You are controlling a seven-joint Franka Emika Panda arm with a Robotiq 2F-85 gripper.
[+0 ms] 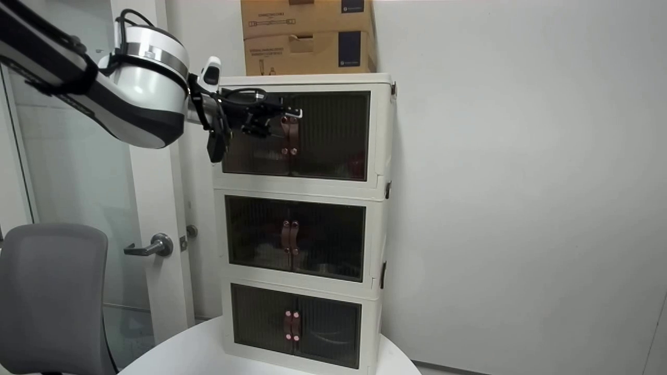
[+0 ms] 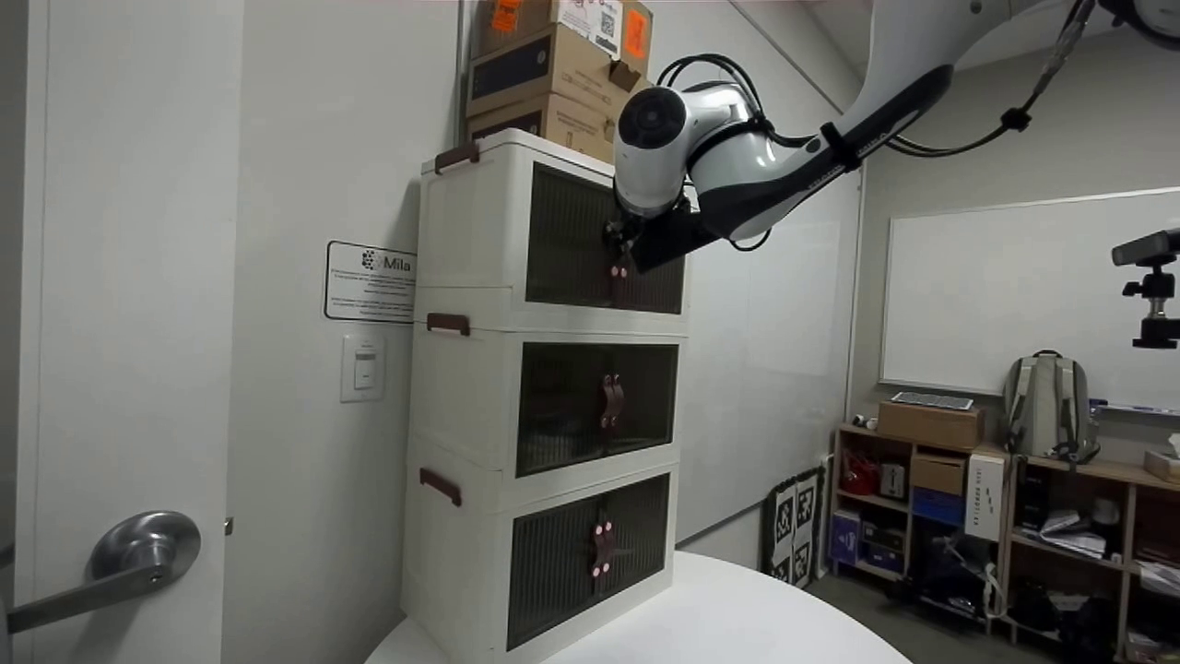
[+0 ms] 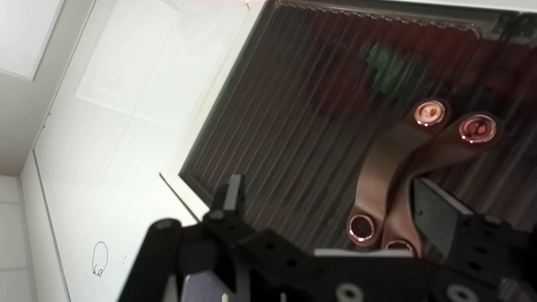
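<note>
The top cabinet's dark ribbed doors [image 1: 331, 134] are shut, with two brown strap handles side by side at the centre. In the wrist view, these are the left strap [image 3: 375, 173] and the right strap [image 3: 400, 214], fixed by copper-coloured studs. My gripper is open in front of the doors. One finger [image 3: 234, 193] is over the ribbed panel well left of the straps; the other finger [image 3: 438, 216] is close against the right strap's outer side. Whether it touches cannot be told. Both straps' lower parts appear between the fingers, nothing gripped.
Below stand a middle cabinet [image 1: 297, 237] and a bottom cabinet [image 1: 297, 325], both with shut doors, on a round white table [image 1: 181, 350]. Cardboard boxes [image 1: 306, 50] sit on top of the stack. Right of the stack is a bare wall [image 1: 525, 187].
</note>
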